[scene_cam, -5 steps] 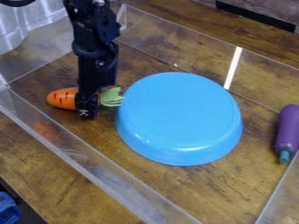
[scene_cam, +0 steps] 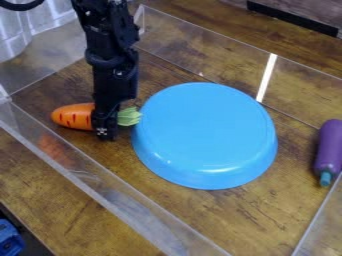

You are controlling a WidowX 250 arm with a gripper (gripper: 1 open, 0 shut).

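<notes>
An orange toy carrot (scene_cam: 74,116) with a pale green top lies on the wooden floor of the bin at left, beside a large upturned blue bowl (scene_cam: 203,132). My black gripper (scene_cam: 110,122) is lowered over the carrot, its tips around the part near the green top. Whether the fingers are closed on it is hard to tell.
A purple toy eggplant (scene_cam: 329,150) lies at the far right. Clear plastic walls surround the workspace. The wooden floor (scene_cam: 214,70) is bare behind the bowl and in front of it.
The gripper and carrot have shifted very slightly; the bowl and eggplant stay where they were.
</notes>
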